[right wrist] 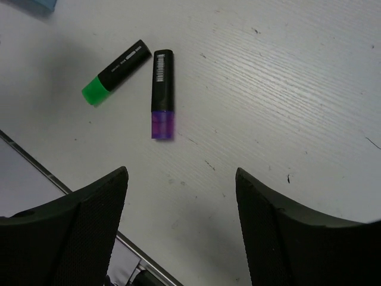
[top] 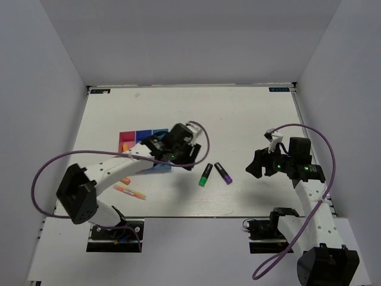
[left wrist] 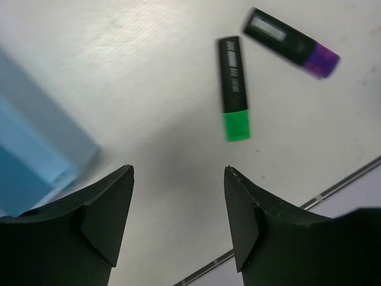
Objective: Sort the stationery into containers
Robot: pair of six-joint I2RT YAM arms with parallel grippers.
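Observation:
On the table's middle lie a black highlighter with a green end point(top: 205, 175) and another with a purple end point(top: 224, 173). The sorting box point(top: 127, 136) at left has red, blue and light blue compartments, partly covered by my left arm; something orange point(top: 125, 146) shows in the red one. My left gripper is open and empty, between the box and the green-ended highlighter, above the table. To the right of the purple-ended highlighter, my right gripper hangs open with nothing in it.
In front of the box lie an orange piece point(top: 124, 180), partly hidden by the left arm, and a slim orange pen point(top: 130, 192). The back and centre right of the white table point(top: 238, 113) are clear.

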